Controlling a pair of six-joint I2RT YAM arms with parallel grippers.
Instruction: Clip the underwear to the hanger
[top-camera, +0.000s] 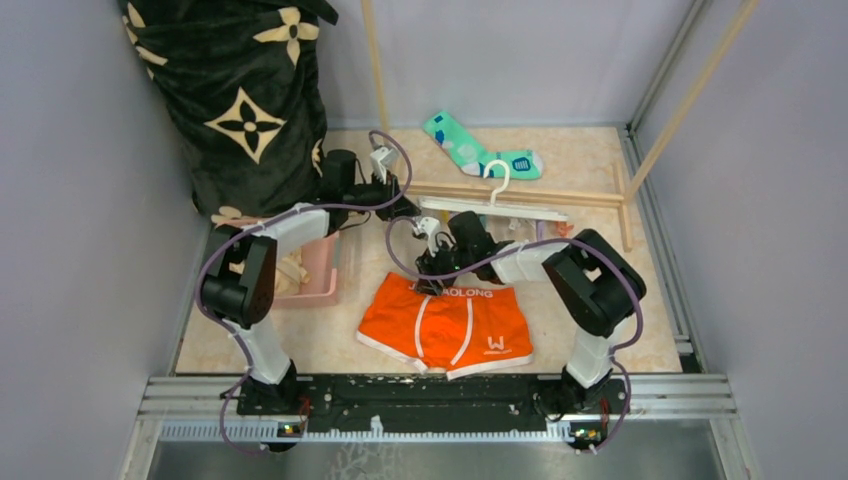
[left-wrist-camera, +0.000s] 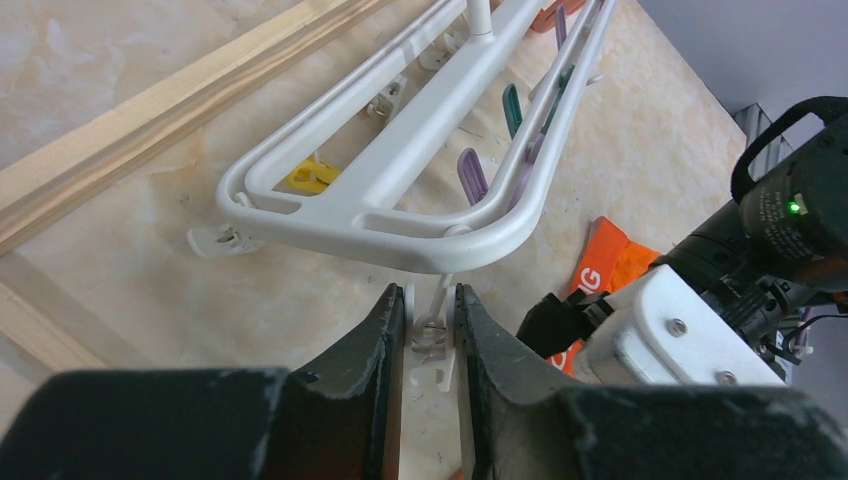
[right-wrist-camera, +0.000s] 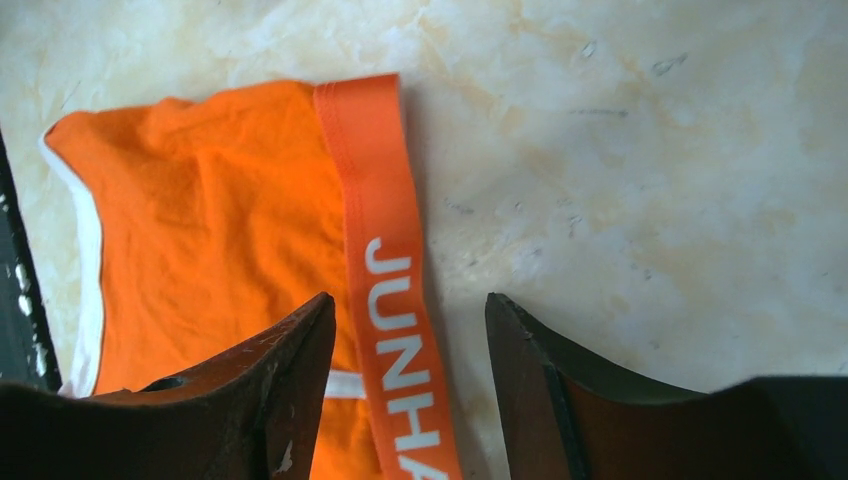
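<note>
Orange underwear (top-camera: 445, 325) lies flat on the table with its lettered waistband (right-wrist-camera: 390, 280) toward the hanger. My right gripper is over the left part of that waistband, part open. One finger (right-wrist-camera: 322, 325) is on the fabric side and the other on the bare-table side, with nothing gripped. The white hanger (left-wrist-camera: 420, 130) hangs with several coloured clips beneath it. Under its near end, my left gripper is shut on a whitish clip (left-wrist-camera: 430, 340).
A wooden rack bar (top-camera: 450, 190) runs behind the hanger. Beyond it lies a green sock (top-camera: 470, 150). At the left are a pink basket (top-camera: 325, 285) holding things and a dark patterned cloth (top-camera: 250, 120). Right of the underwear, the table is bare.
</note>
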